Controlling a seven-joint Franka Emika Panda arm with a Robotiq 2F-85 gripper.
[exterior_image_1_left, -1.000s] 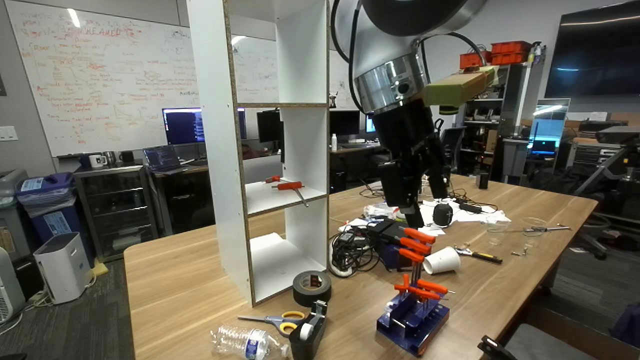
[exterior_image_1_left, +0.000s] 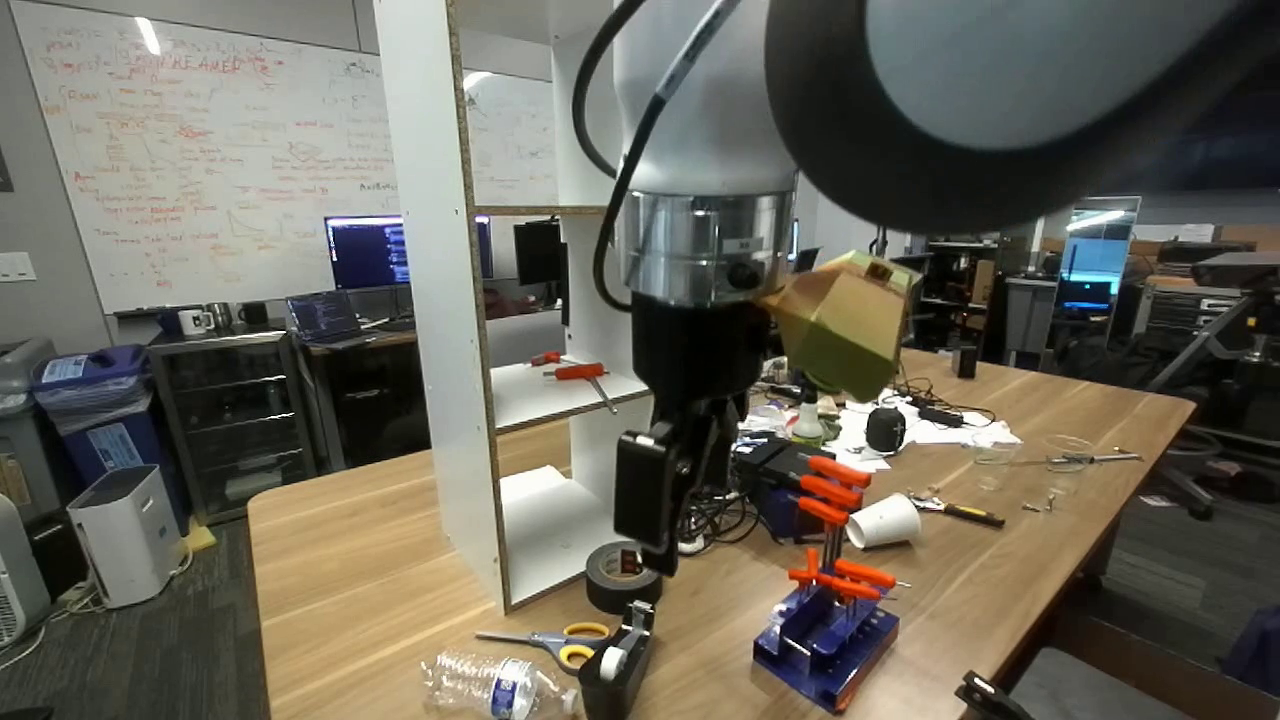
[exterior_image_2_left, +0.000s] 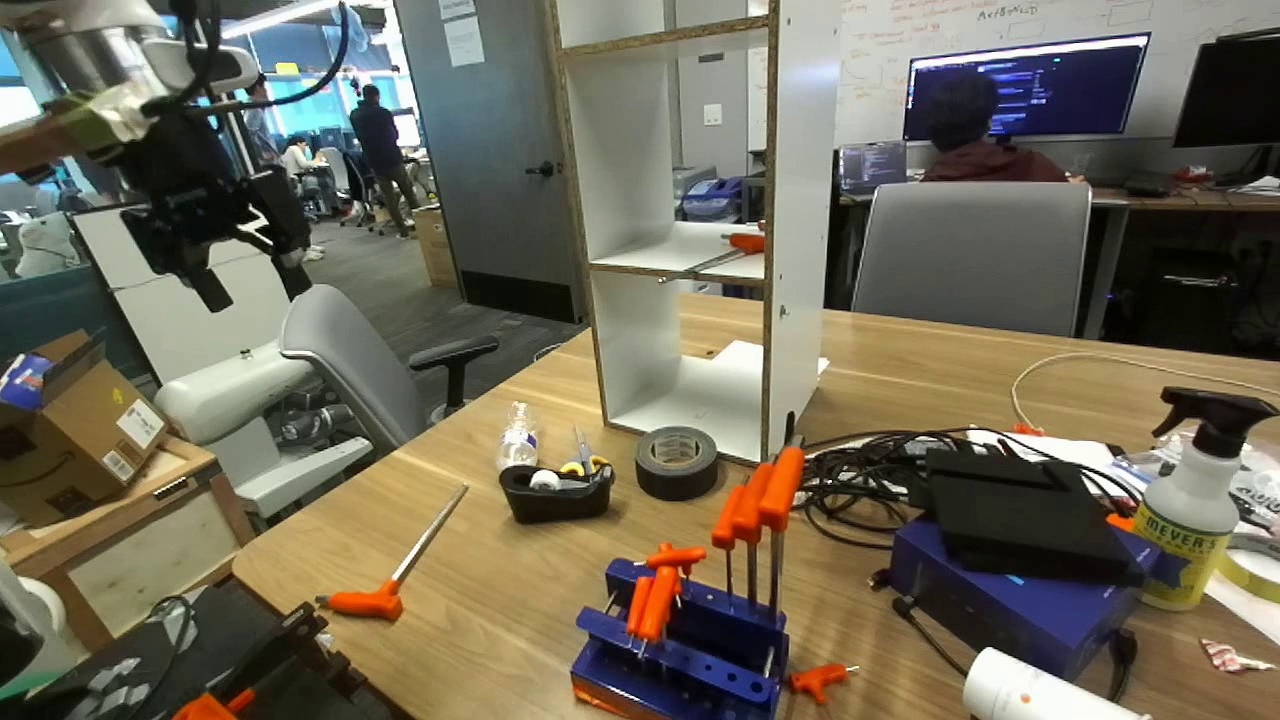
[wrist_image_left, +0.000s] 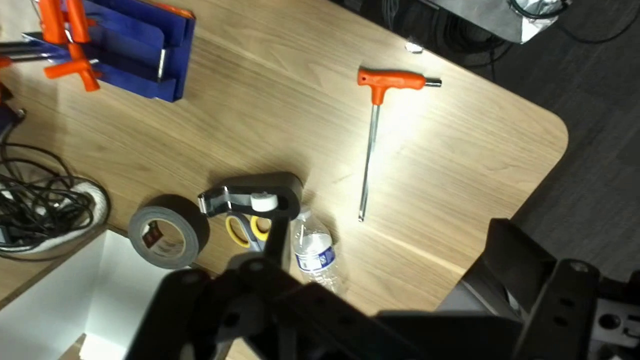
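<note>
My gripper (exterior_image_2_left: 254, 294) is open and empty, held well above the table. Below it in the wrist view, a T-handle hex key (wrist_image_left: 370, 144) with an orange grip lies alone on the wood. The same loose key (exterior_image_2_left: 390, 588) rests near the table's front edge in exterior view 2. A blue stand (exterior_image_2_left: 672, 672) holds several orange-handled keys upright. On the middle shelf of the white shelf unit (exterior_image_1_left: 528, 396), red-orange handled tools (exterior_image_1_left: 578, 372) lie, one shaft sticking out over the shelf's edge.
A black tape roll (exterior_image_2_left: 675, 463), a tape dispenser (exterior_image_2_left: 555, 494), scissors (wrist_image_left: 243, 231) and a clear bottle (wrist_image_left: 315, 255) cluster by the shelf unit. Cables (exterior_image_2_left: 858, 480), a spray bottle (exterior_image_2_left: 1188, 516) and a white cup (exterior_image_1_left: 884, 522) crowd the other side. Bare table surrounds the loose key.
In exterior view 1 the arm has swung left and closer to the camera, and the gripper now hangs lower in front of the shelf unit. The table objects look unmoved.
</note>
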